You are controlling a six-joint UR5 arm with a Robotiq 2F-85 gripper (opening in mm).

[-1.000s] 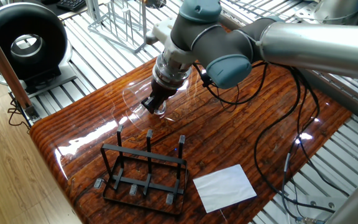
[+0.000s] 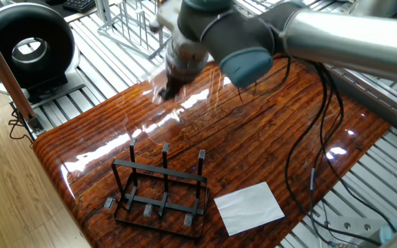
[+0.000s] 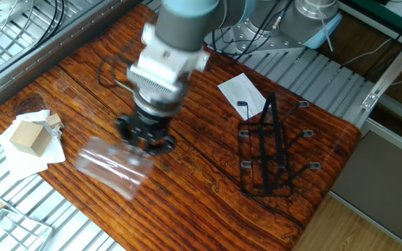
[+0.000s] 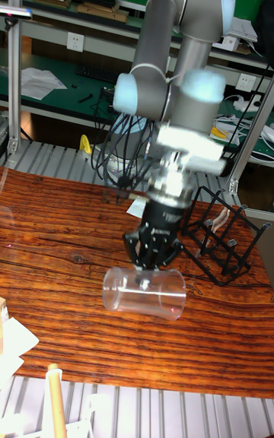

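Note:
A clear, see-through cup lies on its side beneath the fingertips in the third view, blurred. In the second view the same cup reaches out to the lower left from my gripper. My gripper appears shut on a small part of the cup's side, perhaps its handle; blur hides the exact contact. Seen from the first view, my gripper is over the far part of the wooden table, and the cup's outline is faint. A black wire rack stands apart, at the near side.
A white sheet lies beside the rack. Wooden blocks rest on white paper at another table edge. Black cables hang beneath the arm. Bare table surrounds the cup.
Over the last second my gripper has moved away from the rack, toward the table's far edge. The cup has shifted with it. Rack and sheet stay put.

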